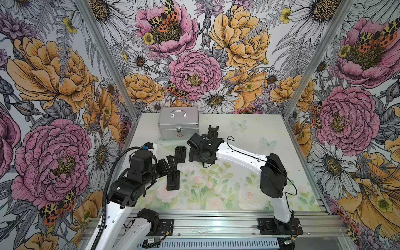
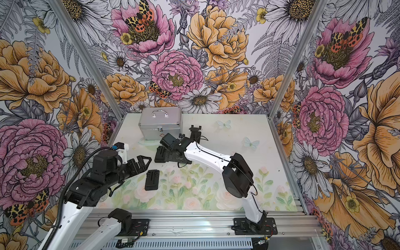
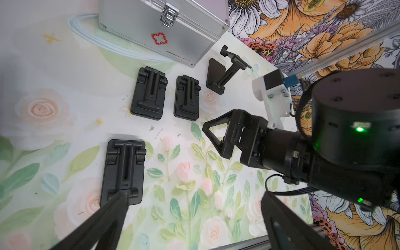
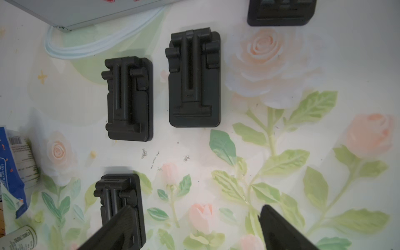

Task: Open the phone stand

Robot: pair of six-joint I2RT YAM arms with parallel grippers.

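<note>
Several black phone stands lie on the floral table. In the left wrist view, two folded stands sit side by side, a left one (image 3: pixel 148 93) and a right one (image 3: pixel 187 98). A nearer folded stand (image 3: pixel 123 171) lies apart from them. The far stand (image 3: pixel 225 70) has its arm and top bracket raised from the base. My right gripper is open, pointing down above the table, with no stand between its fingers. In the top left view its arm partly covers the right folded stand. My left gripper hangs open and empty over the table's left side.
A silver case (image 1: pixel 179 123) stands behind the folded stands. At the right wrist view's left edge are a blue packet (image 4: pixel 14 175) and a white roll (image 4: pixel 18 239). The table's right half (image 1: pixel 287 175) is free of objects beneath the right arm.
</note>
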